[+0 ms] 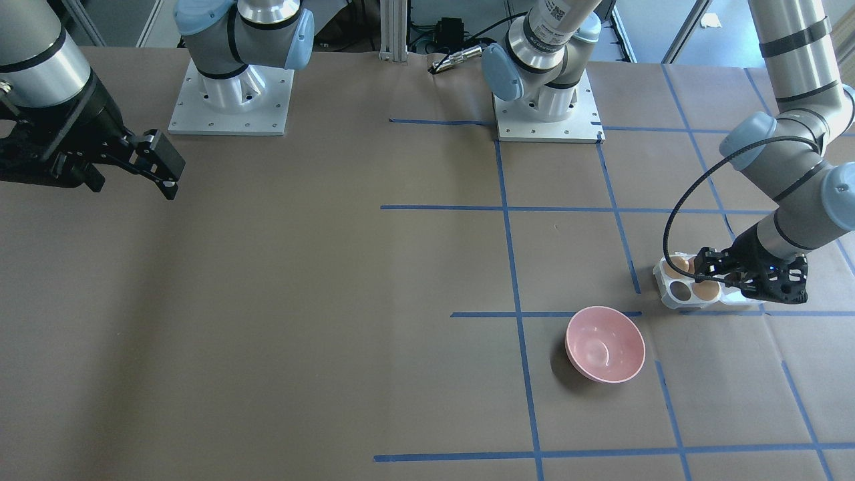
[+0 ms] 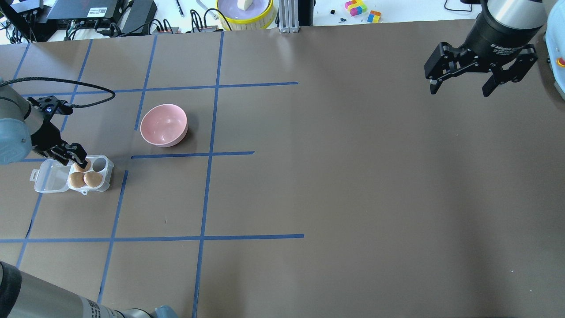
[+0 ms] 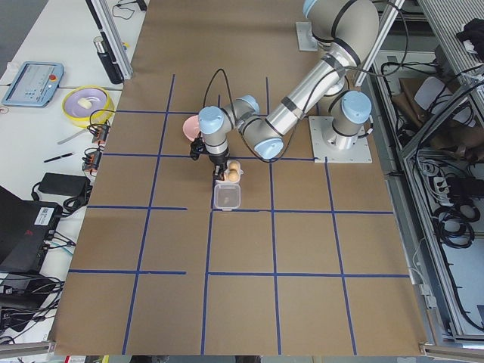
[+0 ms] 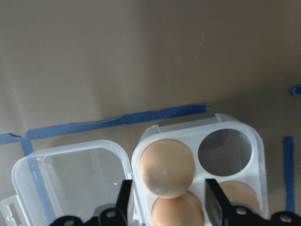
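Note:
A white egg carton [image 4: 214,129] with a clear open lid [image 4: 80,174] sits on the taped table. It holds three brown eggs [image 4: 167,165]; its top-right well is empty in the wrist view. My gripper hangs just over the carton, open, one finger by the lid's hinge and the other over the right side. Whether it touches an egg I cannot tell. A pink bowl [image 2: 164,124] stands empty a short way from the carton, beyond it in the top view.
Another black gripper [image 2: 471,69] hangs at the top right of the top view. Other arm bases [image 1: 228,120] line the back edge. The table's middle [image 2: 344,175] is clear.

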